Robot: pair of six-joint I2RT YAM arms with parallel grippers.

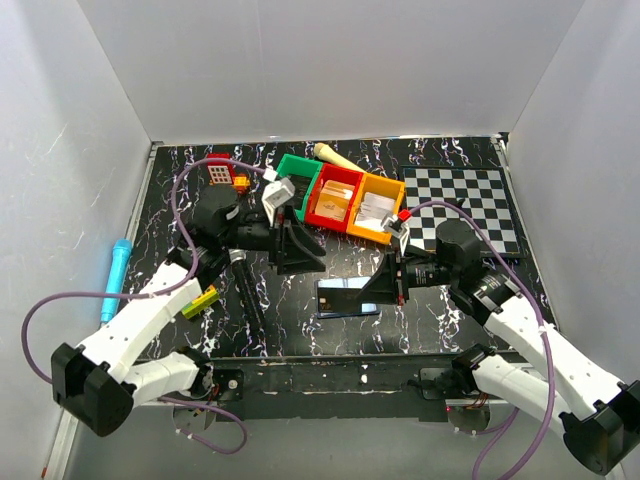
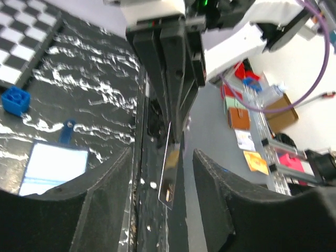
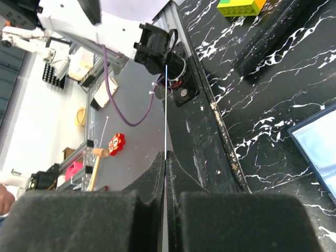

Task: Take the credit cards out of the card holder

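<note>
A thin black card [image 1: 338, 300] is gripped by my right gripper [image 1: 367, 293], whose fingers are closed on it; in the right wrist view the card [image 3: 166, 115] shows only as a thin upright edge. Below lies the card holder [image 1: 348, 283], open with pale pages and a blue border, partly covered by the card; the left wrist view shows the holder [image 2: 55, 167] at left. My left gripper [image 1: 318, 258] is apart from the card, its fingers spread and empty.
Behind stand three joined bins: green [image 1: 310, 166], red with tan cards [image 1: 333, 193] and yellow with white cards [image 1: 375, 205]. A chessboard [image 1: 465, 205] lies at back right. A black bar [image 1: 248, 292] and yellow brick [image 1: 200, 302] lie on the left.
</note>
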